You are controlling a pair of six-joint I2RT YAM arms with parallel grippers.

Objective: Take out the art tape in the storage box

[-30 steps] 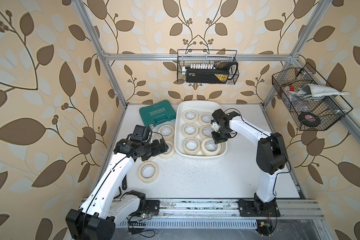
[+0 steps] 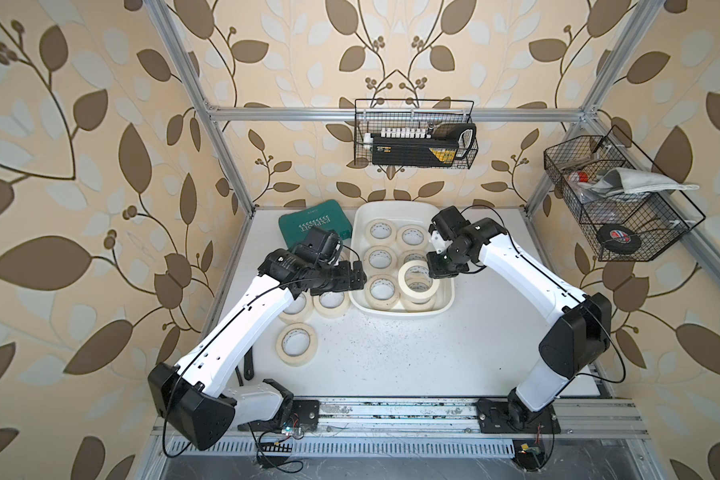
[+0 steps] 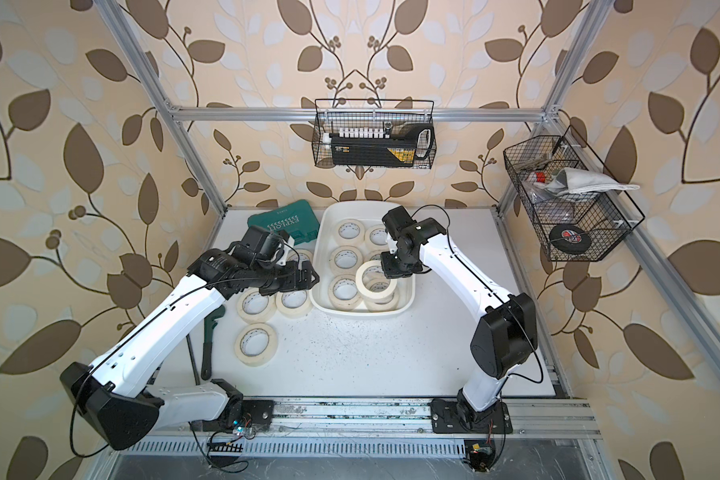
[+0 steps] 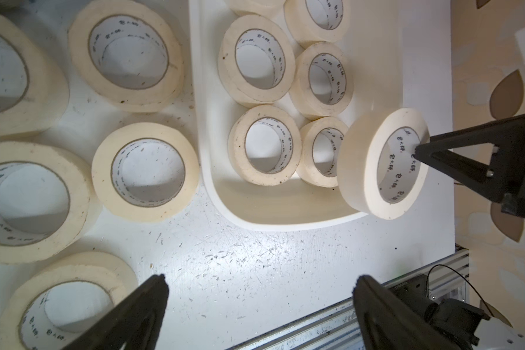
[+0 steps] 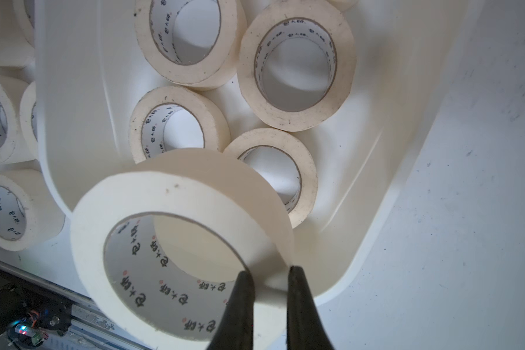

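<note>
A white storage box (image 2: 358, 224) holds several rolls of masking tape (image 5: 297, 110). A large cream roll hangs tilted above the box's front right, with my right gripper shut on its wall; in the left wrist view this roll (image 4: 355, 169) is clear of the rolls beneath it. My left gripper is open and empty over the area left of the box's front. Several more rolls (image 2: 296, 344) lie on the table left of the box.
A green case (image 2: 304, 216) lies at the back left. Wire baskets (image 2: 412, 136) hang on the back and right frames. The table is clear in front of and right of the box (image 3: 368, 352).
My right gripper has lifted its roll higher above the front right roll in the box. My left gripper has moved up and rightward, closer to the box.
</note>
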